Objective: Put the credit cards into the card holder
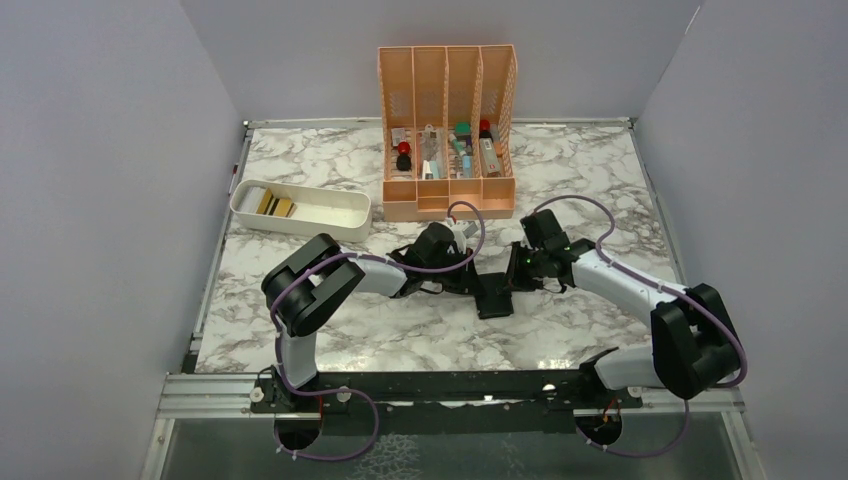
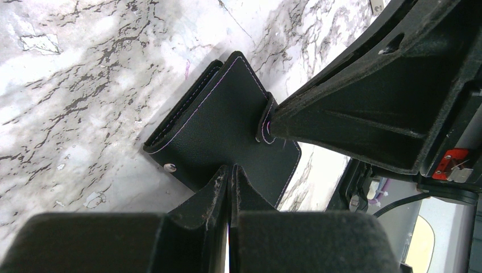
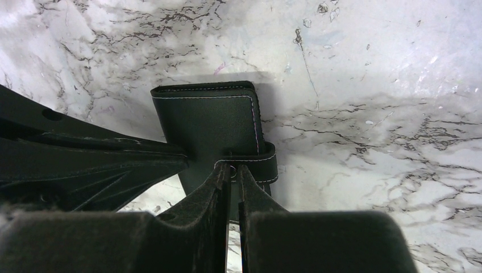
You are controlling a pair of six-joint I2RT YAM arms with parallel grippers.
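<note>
The black leather card holder (image 1: pixel 495 300) lies closed and flat on the marble table between both arms, white stitching along its edges. In the left wrist view, the holder (image 2: pixel 213 125) shows a folded spine with a metal stud. My left gripper is shut with its tips against the holder's face. Across the holder's other side runs a strap (image 3: pixel 258 168). The right gripper is shut, its tips at the strap's end over a small round snap. Whether anything thin sits between either pair of fingers is hidden. No credit cards show outside the holder.
A cream tray (image 1: pixel 335 200) with yellow and black pieces (image 1: pixel 275 204) at its left end stands at the back left. Behind the holder is an orange compartment organizer (image 1: pixel 450 212) filled with small items. The table's front and right areas are clear.
</note>
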